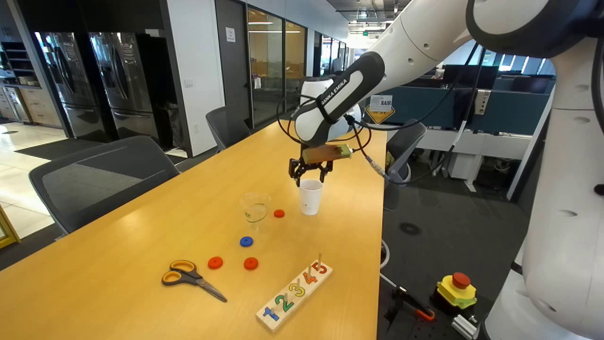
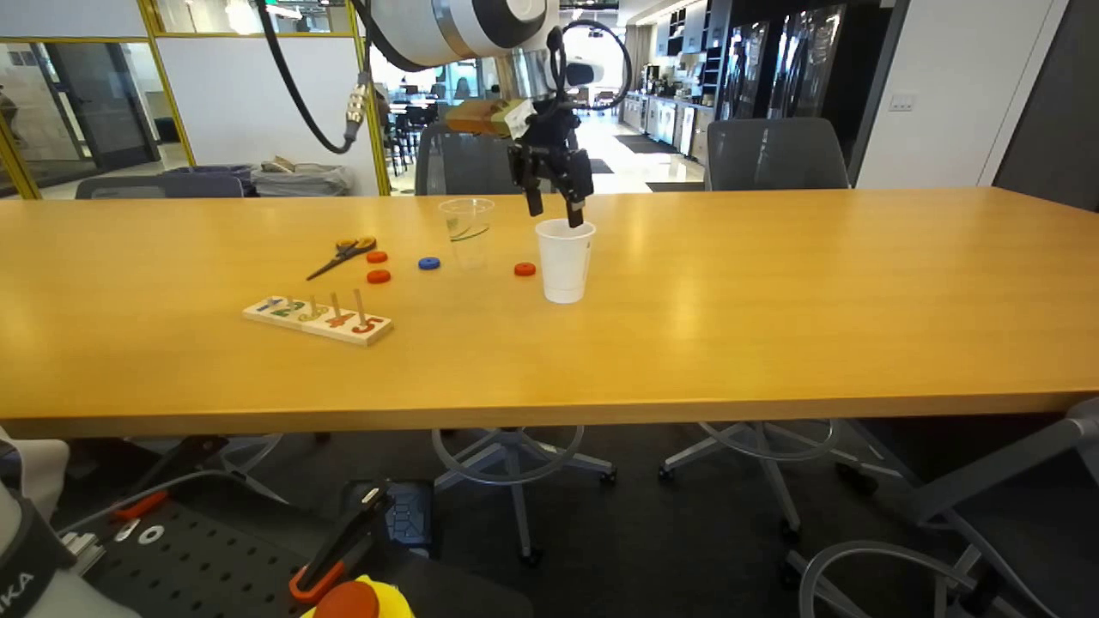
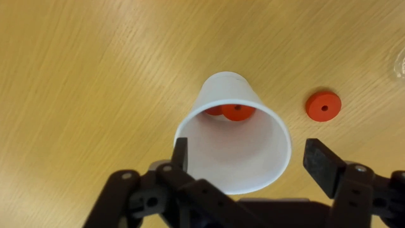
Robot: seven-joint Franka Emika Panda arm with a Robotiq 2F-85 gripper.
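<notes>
A white paper cup [image 1: 310, 198] stands upright on the table, with red discs [image 3: 238, 112] lying at its bottom in the wrist view. Right above its rim is my gripper [image 1: 310, 180], its fingers spread apart and nothing between them but the view of the cup. One finger [image 2: 574, 211] reaches down near the cup's rim. Another red disc [image 3: 323, 106] lies on the table beside the cup. Farther along are a blue disc [image 1: 246, 241] and two more red discs, one [image 1: 250, 263] nearer the scissors [image 1: 215, 262].
A clear plastic cup [image 1: 255, 207] stands close to the white cup. Orange-handled scissors [image 1: 192, 278] and a numbered wooden peg board [image 1: 295, 294] with bare pegs lie toward the camera in the first exterior view. The table beyond the white cup is clear.
</notes>
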